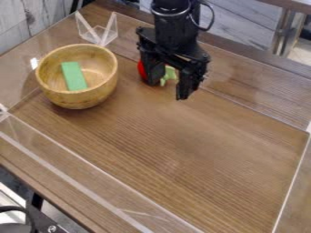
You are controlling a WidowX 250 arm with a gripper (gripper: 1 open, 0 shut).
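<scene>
My black gripper (172, 73) hangs over the back middle of the wooden table, its fingers pointing down. Just behind and left of its fingers lie a red object (145, 70) and a small light green piece (169, 75), both partly hidden by the gripper. I cannot tell whether the fingers hold anything. At the left, a yellow bowl (100, 88) holds a green block (73, 76).
The front and right of the table (195, 173) are clear. A pale wall and a clear plastic-like item (100, 32) are at the back left. A black object (15, 222) is at the front left corner.
</scene>
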